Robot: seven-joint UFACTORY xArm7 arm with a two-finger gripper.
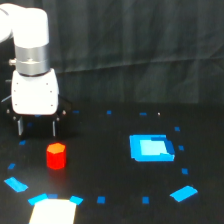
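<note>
A red block with a hexagonal, lighter top (56,156) rests on the dark surface at left. My gripper (37,127) hangs above and behind it, a little to its left in the picture. The dark fingers stand wide apart, one on each side below the white housing, with nothing visible between them. The block is clear of the fingers.
A blue square with a pale centre (153,148) lies at right; whether it is a shallow tray or flat is hard to tell. Several small blue marks dot the dark surface. A bright pale square (52,212) is cut off by the bottom edge.
</note>
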